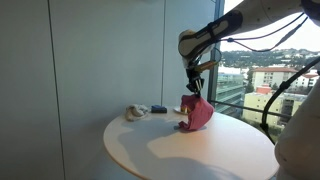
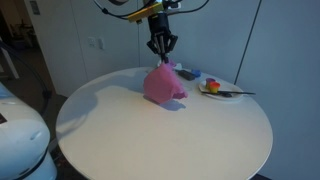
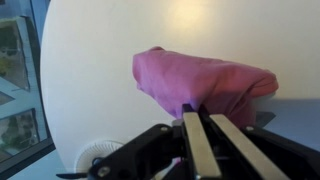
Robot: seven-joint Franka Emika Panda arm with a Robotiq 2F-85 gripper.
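Observation:
A pink cloth [image 1: 197,114] hangs from my gripper [image 1: 194,91], which is shut on its upper part. In the second exterior view the cloth [image 2: 163,84] spreads downward below the gripper [image 2: 161,58], its lower edge close to the white table. From the wrist view, the folds of the cloth [image 3: 205,80] run out from the gripper's fingers [image 3: 200,150] to both sides. Whether its lowest corner touches the tabletop I cannot tell.
On the round white table [image 2: 150,135] a plate [image 2: 222,92] carries colourful items, with a dark utensil across it. A dark blue object [image 1: 158,109] and a crumpled light cloth [image 1: 137,112] lie at the far side. The near tabletop is clear.

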